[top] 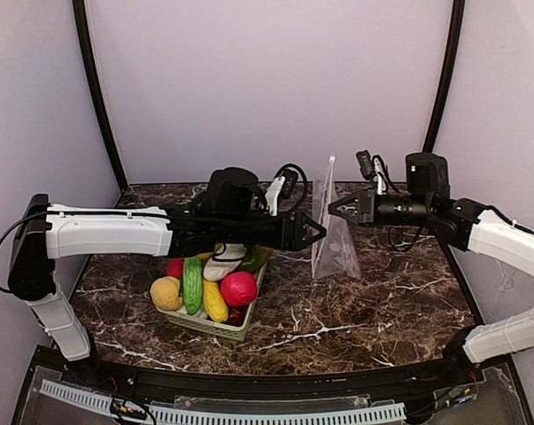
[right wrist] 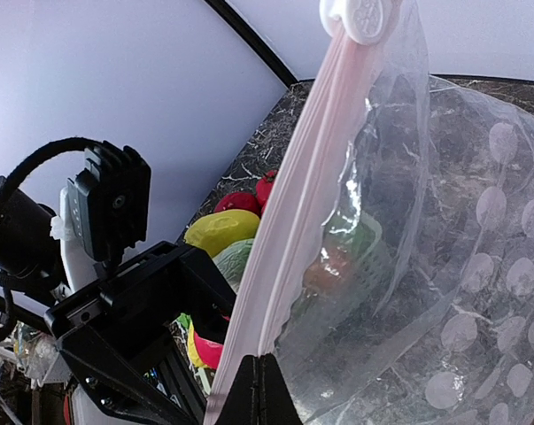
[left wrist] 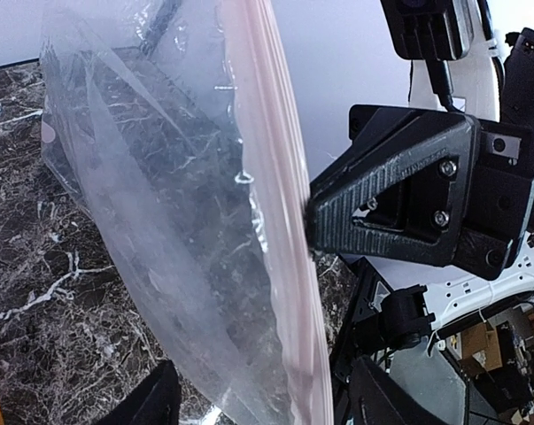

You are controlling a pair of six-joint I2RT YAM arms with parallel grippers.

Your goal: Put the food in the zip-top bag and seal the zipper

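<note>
The clear zip bag [top: 336, 248] hangs upright in my right gripper [top: 336, 207], which is shut on its pink zipper strip [right wrist: 293, 204]; the white slider [right wrist: 359, 18] sits at the strip's top. My left gripper [top: 313, 232] is part open beside the zipper, with the strip's lower end between or just before its fingertips in the left wrist view. A basket [top: 215, 326] holds several foods, among them a red one [top: 238, 289], a green cucumber [top: 192, 285], a yellow corn [top: 214, 301] and a tan round one [top: 166, 293].
The basket stands under my left arm. The dark marble table [top: 382, 328] is bare at the front right. Pale walls surround it at the back and sides.
</note>
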